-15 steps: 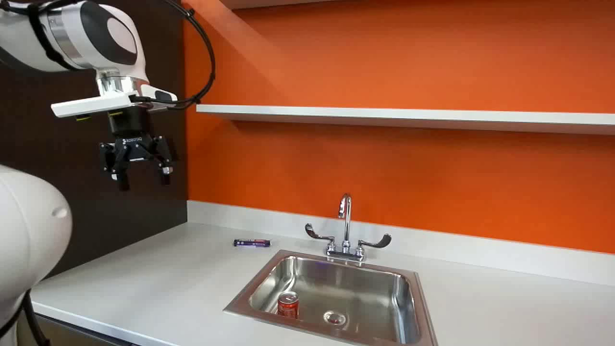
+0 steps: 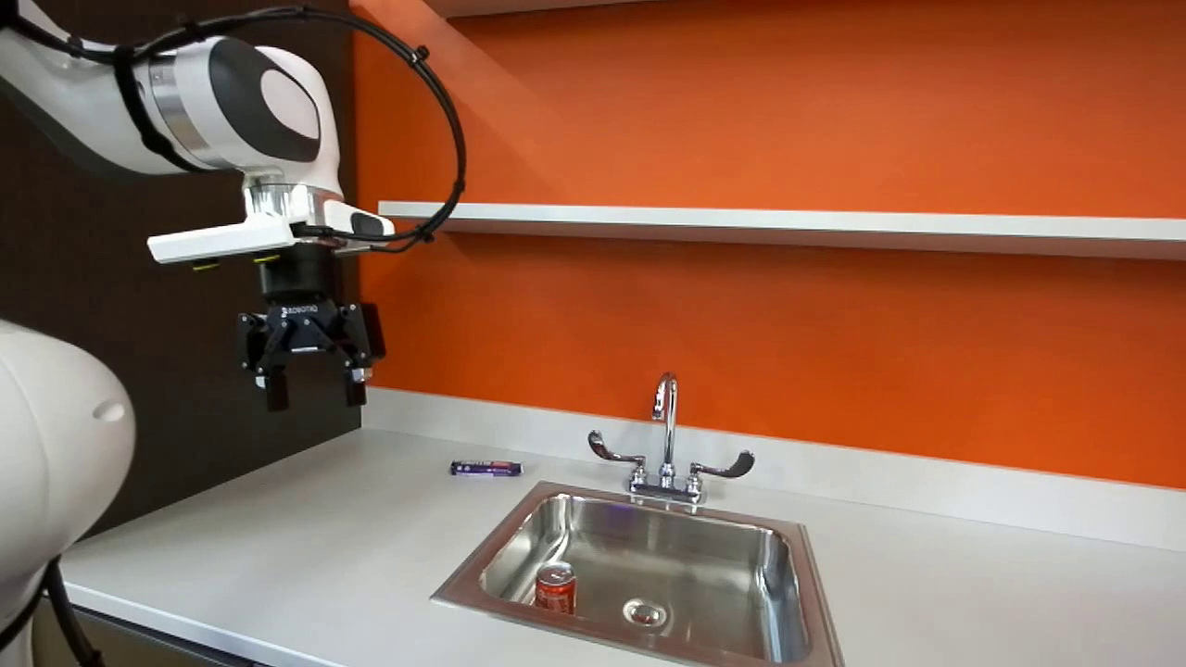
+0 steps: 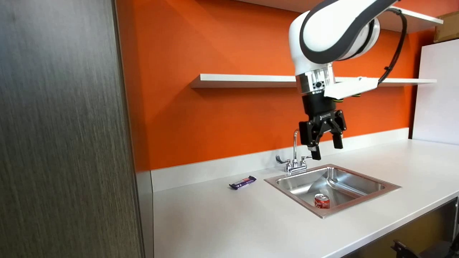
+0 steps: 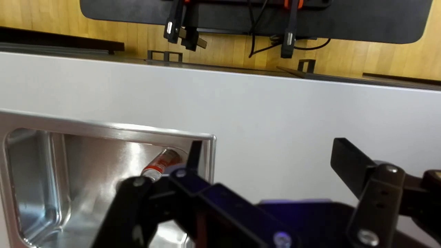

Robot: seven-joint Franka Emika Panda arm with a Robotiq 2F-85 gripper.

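Note:
High above the counter, my gripper (image 2: 317,396) points downward, its fingers wide open with only air between them. A red soda can (image 2: 556,588) stands upright in the near left corner of the steel sink (image 2: 489,610); exterior view 2 shows the same can (image 3: 321,201). On the counter behind and left of the sink lies a purple wrapped bar (image 2: 485,468), also a purple bar (image 3: 243,182) in exterior view 2. In the wrist view the can (image 4: 162,162) is partly covered by a finger, and the bar cannot be made out.
A chrome faucet (image 2: 667,445) with two lever handles rises behind the sink. A white shelf (image 2: 778,222) runs along the orange wall. The counter (image 2: 311,545) left of the sink is bare apart from the bar. A dark panel (image 3: 64,129) bounds the left end.
My arm and open gripper have shifted right and somewhat lower in exterior view 1. The can and the purple bar have stayed where they were.

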